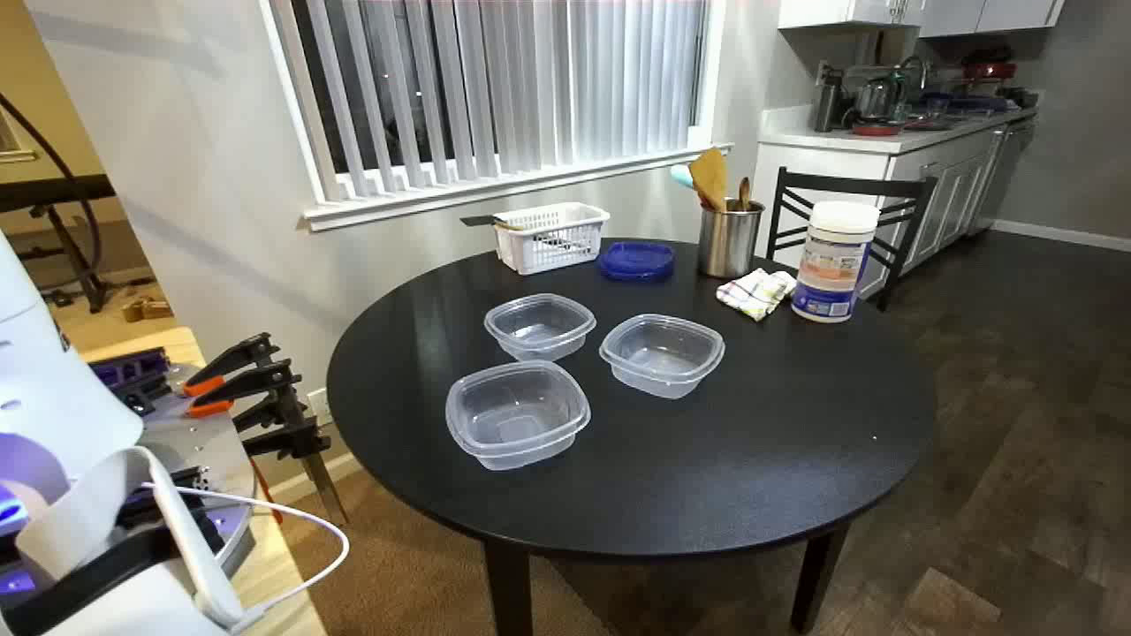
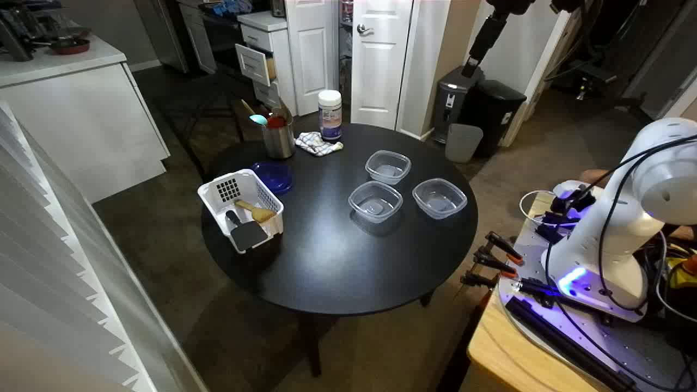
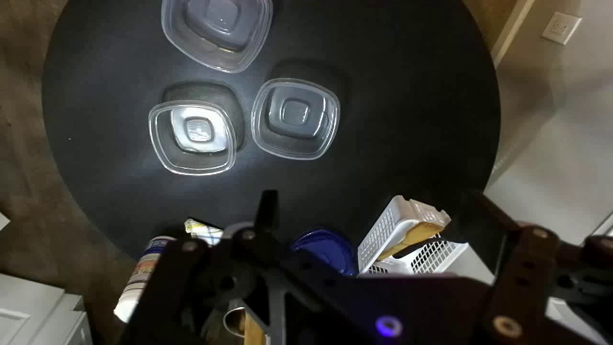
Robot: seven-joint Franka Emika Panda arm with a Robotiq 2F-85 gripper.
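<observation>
Three clear plastic containers stand uncovered on the round black table: a large one [image 1: 517, 415] nearest the arm's base, one to the right [image 1: 663, 355], and a smaller-looking one [image 1: 541, 327] behind. All three look empty. From the wrist view, my gripper is high above the table with its fingers spread wide and nothing held between them. The white basket [image 3: 388, 233] and blue lid [image 3: 327, 250] appear far below it. One dark finger [image 2: 487, 40] hangs at the top of exterior view 2. In exterior view 1 the gripper is out of sight.
The basket holds a wooden spoon [image 2: 261, 213] and a black spatula [image 2: 248, 234]. Along the table's far side are a steel utensil pot [image 1: 729, 242], a checked cloth [image 1: 755, 293] and a wipes canister [image 1: 834, 263]. The table's near right part is bare.
</observation>
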